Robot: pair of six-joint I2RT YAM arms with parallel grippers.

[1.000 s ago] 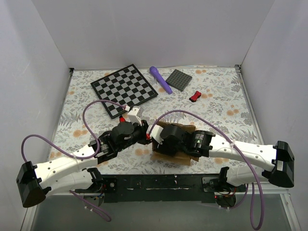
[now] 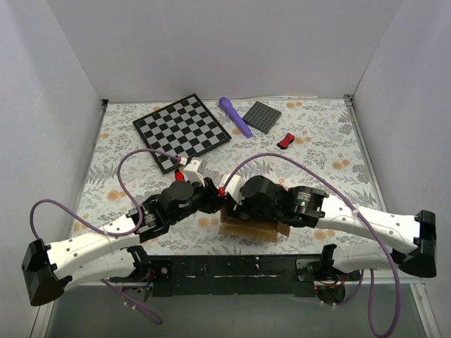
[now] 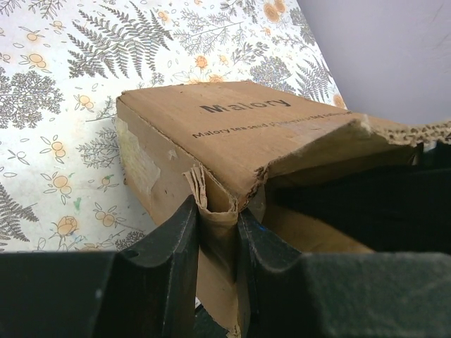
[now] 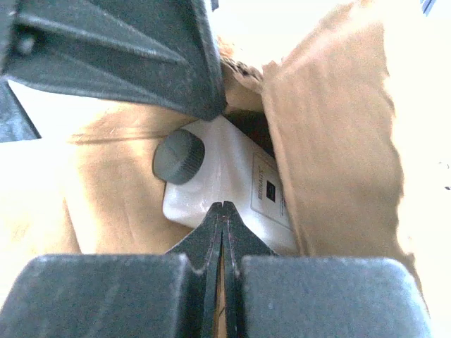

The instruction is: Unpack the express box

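A cardboard box (image 3: 211,123) lettered "Malory" lies with its mouth toward the arms. My left gripper is shut on a crumpled cardboard flap (image 3: 217,243) at the mouth's edge. Inside the box, a white bottle (image 4: 218,158) with a dark ribbed cap (image 4: 179,156) shows in the right wrist view. My right gripper is shut with its tips together and nothing between them; the bottle lies beyond, outside the fingers. The left gripper's dark body (image 4: 134,56) covers the upper left of that view. From above, the arms hide most of the box (image 2: 248,228).
A chessboard (image 2: 182,131), a purple microphone-like object (image 2: 235,117), a dark grey square pad (image 2: 261,117) and a small red object (image 2: 286,141) lie farther back. A box flap (image 4: 338,141) rises close on the right wrist view's right. Open table lies right of the box.
My right gripper has gone from open around the bottle's near end to shut and empty, and it has backed away from the bottle. Its fingers missed the white bottle as they closed, and the bottle is still inside the box. The left gripper still holds the flap.
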